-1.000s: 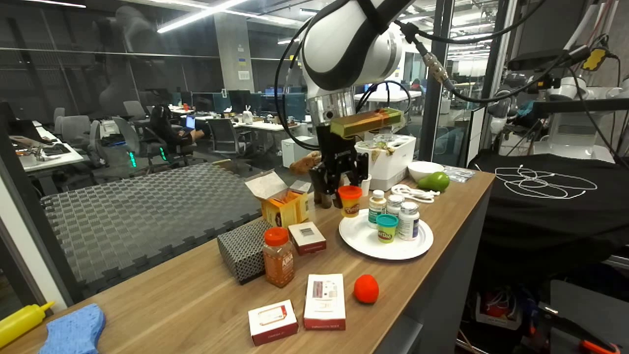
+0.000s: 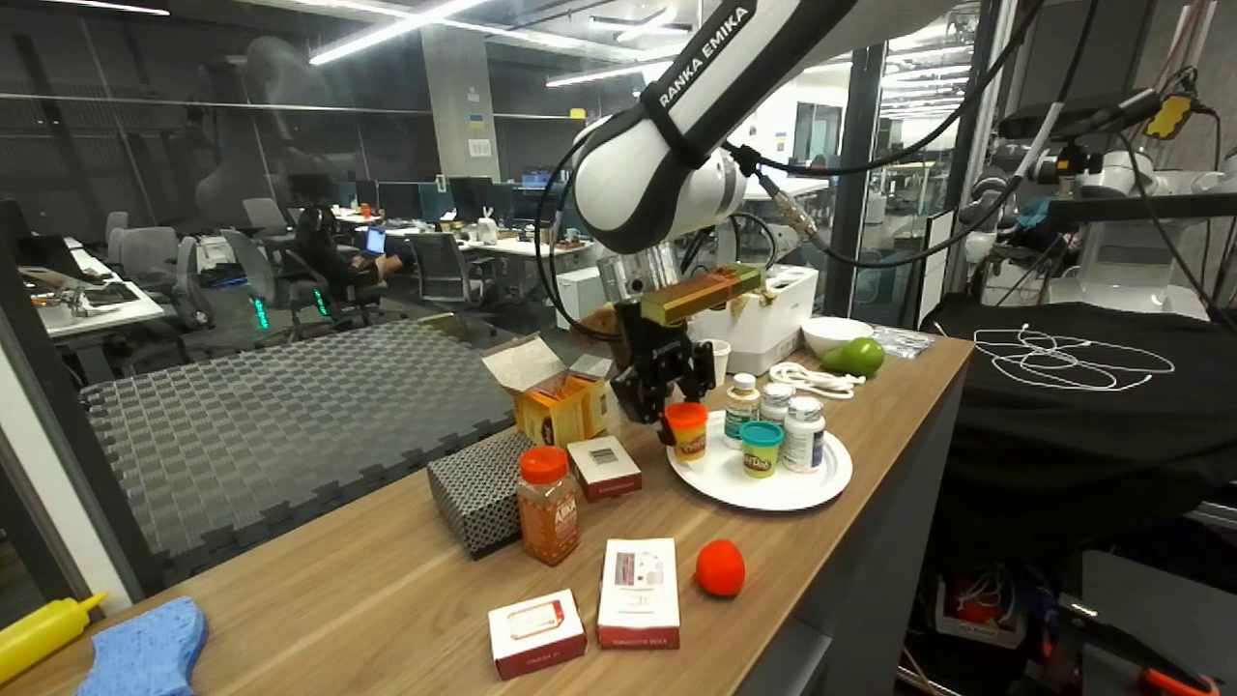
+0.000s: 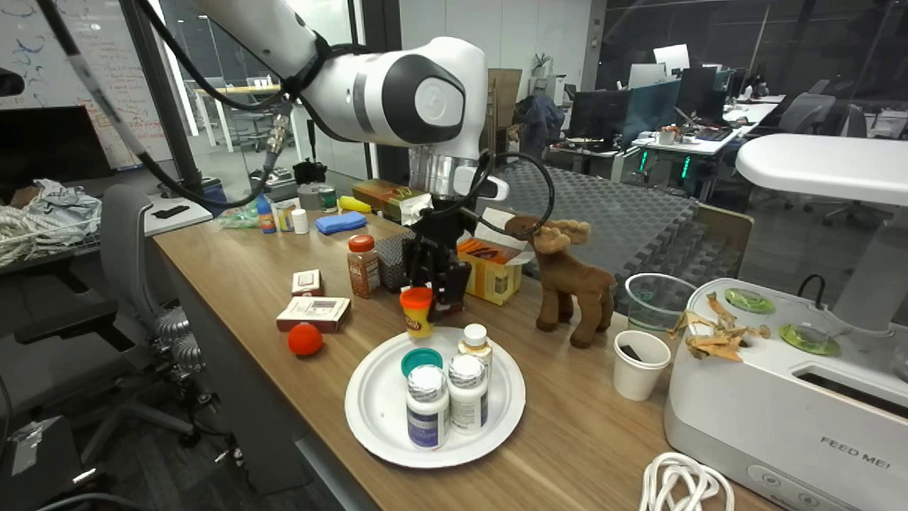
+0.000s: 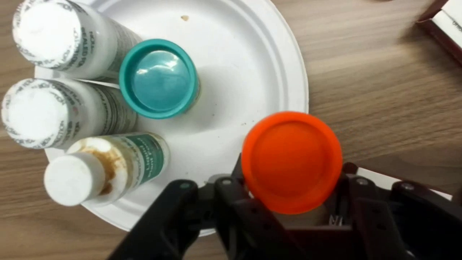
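My gripper is shut on a yellow Play-Doh tub with an orange lid [image 4: 292,162], held upright. In exterior view 2 the orange-lidded tub [image 3: 416,312] is at the edge of the white plate [image 3: 368,413] nearest the arm; whether its base touches the rim, I cannot tell. On the plate stand a teal-lidded Play-Doh tub [image 4: 159,78], two white pill bottles, one of them [image 4: 39,113] in the middle of the row, and a green-labelled bottle [image 4: 125,162]. The wrist view shows bare plate between the teal lid and the orange one.
Small red-and-white boxes [image 2: 639,592], a red ball [image 2: 721,568], an orange-capped jar [image 2: 547,506] and a patterned box [image 2: 477,493] occupy the table beside the plate. A brown plush moose [image 3: 574,281] and a paper cup [image 3: 640,365] stand on the other side.
The arm has come down, bringing the orange-lidded tub lower, to about the plate's edge. The tub stays in my gripper. Items on the plate have not moved.
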